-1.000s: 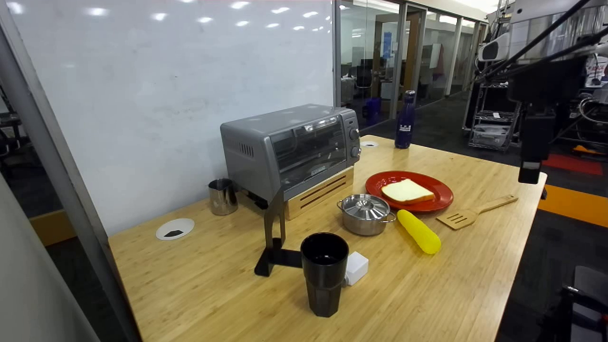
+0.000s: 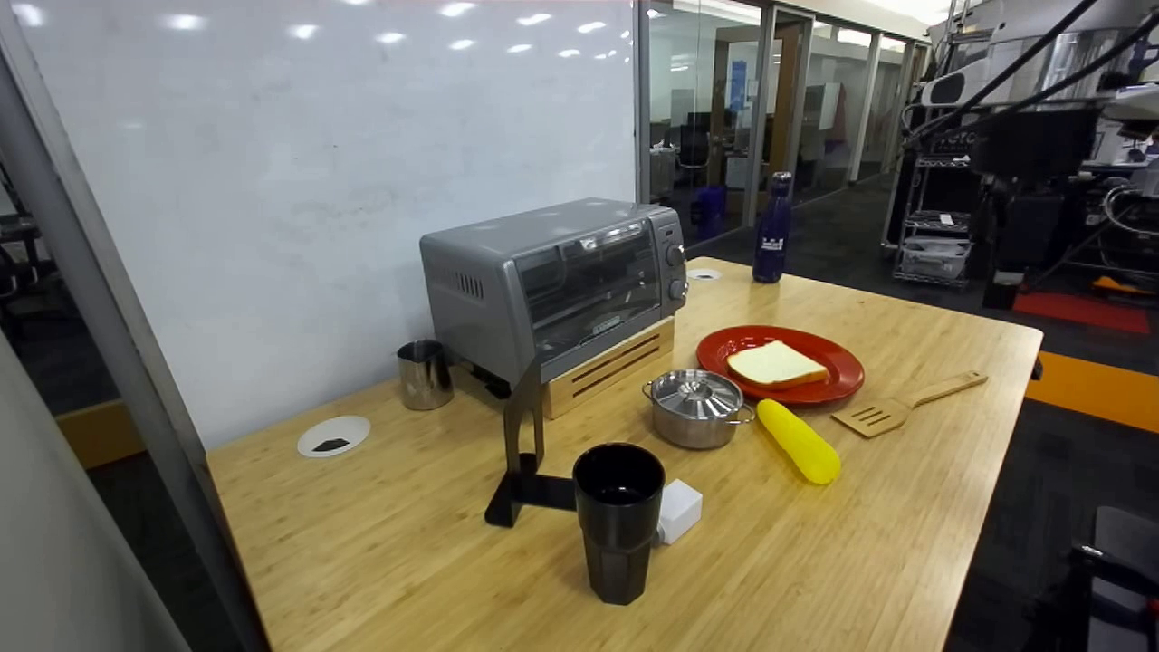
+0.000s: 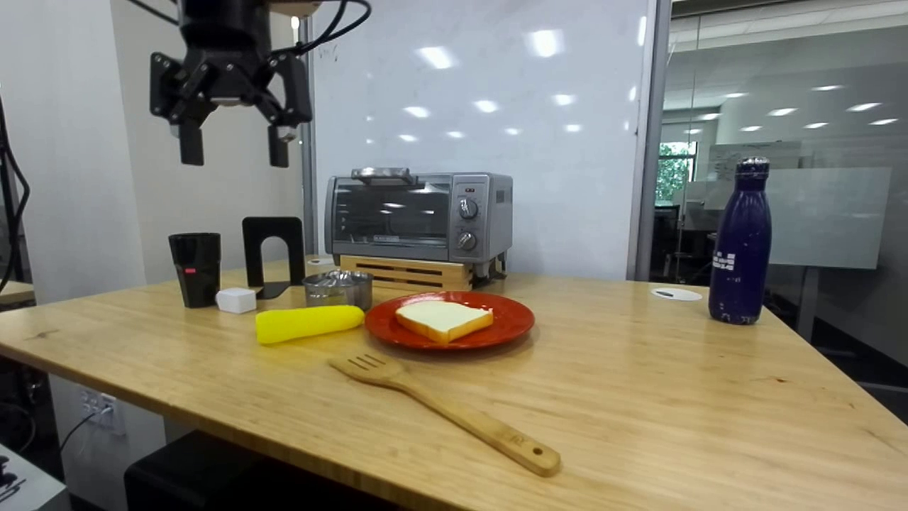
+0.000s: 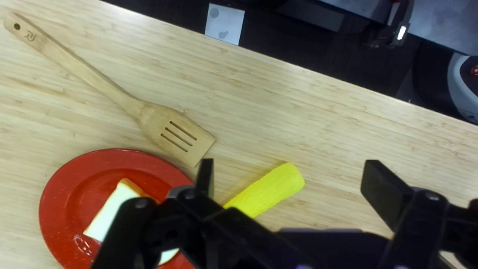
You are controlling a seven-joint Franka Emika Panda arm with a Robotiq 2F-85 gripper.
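High above the table, my gripper (image 3: 239, 153) stands open, its two fingers wide apart with only air between them. Below it in the wrist view lie a yellow corn-shaped object (image 4: 269, 189), a wooden slotted spatula (image 4: 134, 105) and a red plate (image 4: 62, 192). A slice of bread (image 3: 444, 316) rests on the plate. The lidded steel pot (image 2: 696, 409) sits between the plate and a black cup (image 2: 619, 522). My fingers cover part of the bread, plate and yellow object in the wrist view.
A grey toaster oven (image 2: 554, 288) stands on a wooden slatted base by the whiteboard. Around it are a steel cup (image 2: 425, 376), a black stand (image 3: 273, 251), a white block (image 2: 679, 511) and a blue bottle (image 3: 740, 243). The table's front right is clear.
The gripper has risen and shifted slightly in exterior view 1, and its shape there looks turned. Everything on the table lies as before.
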